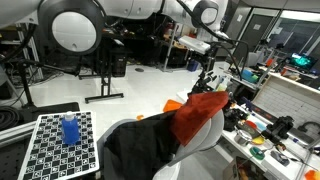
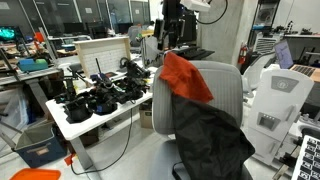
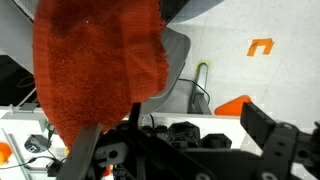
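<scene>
A red cloth (image 1: 197, 117) hangs over the top of the grey chair's back, beside a black cloth (image 1: 140, 148) draped lower on the same chair (image 2: 228, 82). From the other side, the red cloth (image 2: 187, 78) lies above the black cloth (image 2: 212, 140). My gripper (image 1: 206, 78) is above and behind the chair back. In the wrist view my gripper is open, its fingers apart with nothing held between them. The red cloth (image 3: 95, 60) fills the upper left there, off to one side of the fingers.
A white table (image 2: 95, 128) behind the chair carries black gripper parts (image 2: 105, 92). A blue bottle (image 1: 70, 128) stands on a checkered board (image 1: 45, 150). An orange piece (image 3: 233, 106) lies on the floor, and a white drawer unit (image 2: 278, 105) stands beside the chair.
</scene>
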